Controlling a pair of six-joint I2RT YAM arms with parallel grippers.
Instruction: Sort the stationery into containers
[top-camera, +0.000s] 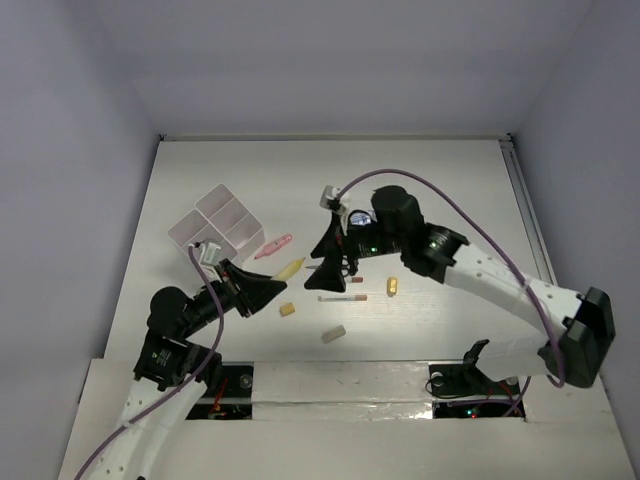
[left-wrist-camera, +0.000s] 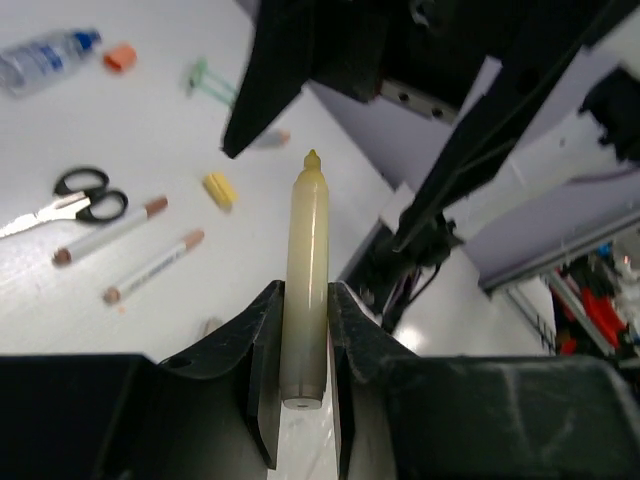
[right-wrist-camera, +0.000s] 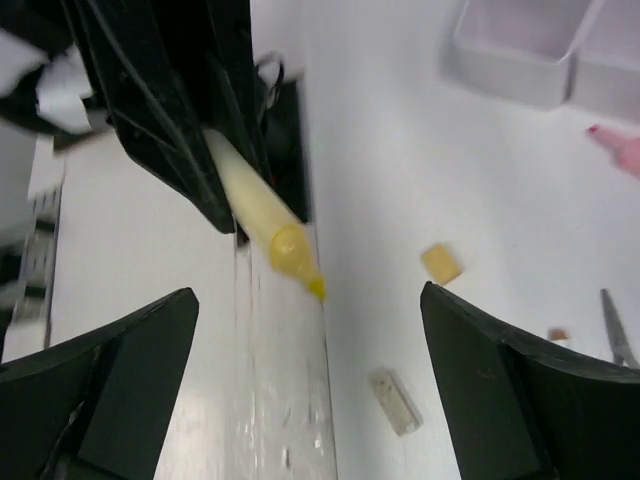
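A pale yellow pen-like item (left-wrist-camera: 305, 280) with a pointed cap is clamped in my left gripper (top-camera: 270, 282), standing out to the upper right. My right gripper (top-camera: 320, 268) is open just right of it, apart from the item; its fingers frame the lower part of the right wrist view. A compartmented container (top-camera: 216, 225) sits at the left of the table. A pink item (top-camera: 273, 245), scissors (left-wrist-camera: 70, 205), markers (top-camera: 342, 298), a small tan block (top-camera: 287, 309), a grey piece (top-camera: 334, 333) and a yellow item (top-camera: 392, 286) lie loose.
A water bottle (left-wrist-camera: 45, 62) and an orange piece (left-wrist-camera: 120, 56) appear in the left wrist view, partly hidden by my right arm in the top view. The table's back and right areas are fairly clear.
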